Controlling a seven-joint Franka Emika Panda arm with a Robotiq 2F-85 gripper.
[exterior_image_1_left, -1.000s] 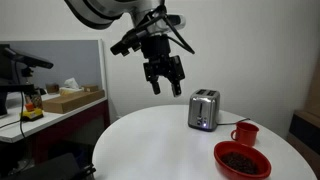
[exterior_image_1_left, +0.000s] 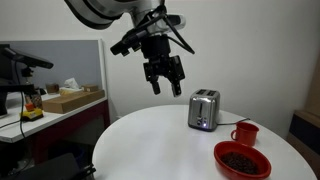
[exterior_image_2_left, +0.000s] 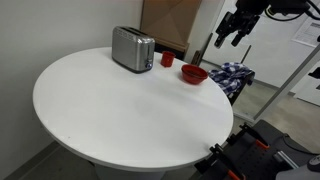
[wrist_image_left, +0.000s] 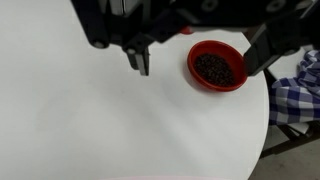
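Observation:
High above the white table, my gripper (exterior_image_1_left: 167, 90) hangs open with its fingers apart and nothing between them. On the table sits a red bowl (exterior_image_1_left: 266, 170) holding dark, bean-like pieces. Behind the bowl stands a red mug (exterior_image_1_left: 245, 133), and a silver toaster (exterior_image_1_left: 204, 110) is to the mug's left. From the wrist, the bowl (wrist_image_left: 240, 85) shows between the spread fingers, some way below them.
The round white table (exterior_image_2_left: 110, 115) has a wide bare stretch in front of the toaster. A blue checked cloth (exterior_image_2_left: 235, 75) lies beyond its edge. A side table (exterior_image_1_left: 50, 118) carries boxes and tools.

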